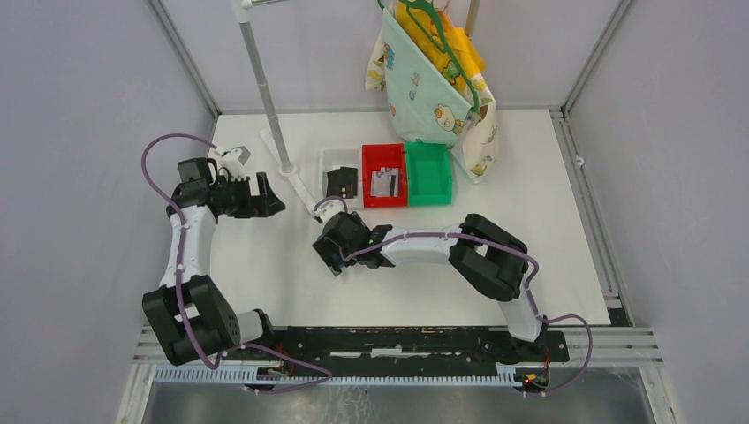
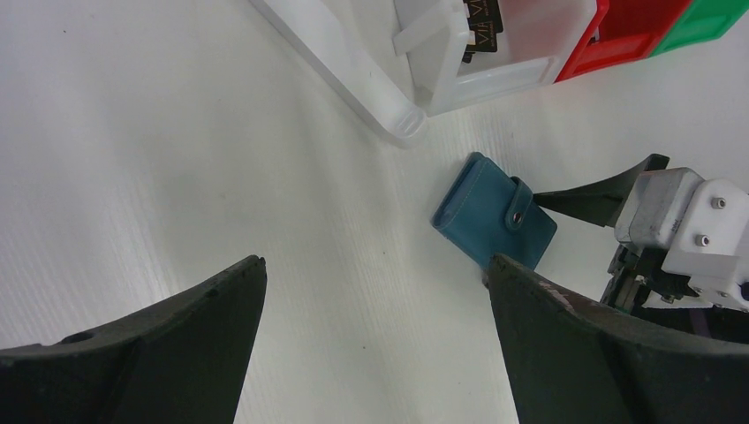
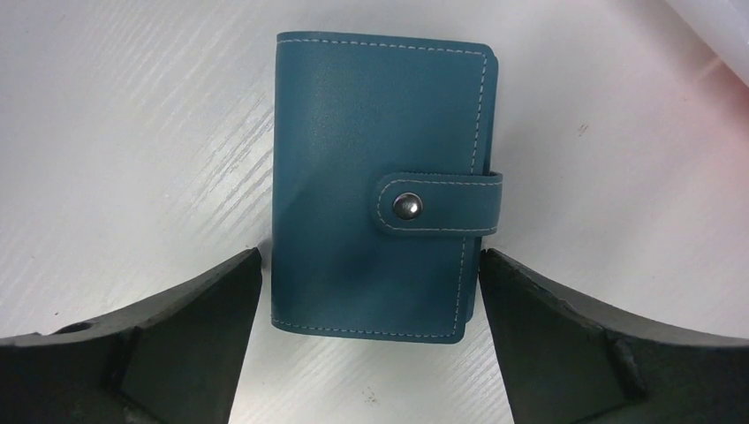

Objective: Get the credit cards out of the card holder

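Note:
A dark teal card holder (image 3: pixel 371 132) lies flat on the table, its strap snapped across the edge by a metal button. No cards show from it. Around its lower part stand the fingers of my right gripper, open, one tip at each side edge; whether they touch it I cannot tell. In the left wrist view the card holder (image 2: pixel 495 208) lies right of centre, with a right finger (image 2: pixel 587 199) next to its strap. My left gripper is open over bare table, nothing between its fingers, well left of the card holder in the top view.
Behind the card holder stand a white bin (image 1: pixel 328 159) with dark items, a red bin (image 1: pixel 380 150) with cards and an empty-looking green bin (image 1: pixel 429 175). A white stand foot (image 2: pixel 344 66) lies beside the white bin. The table's front and right are clear.

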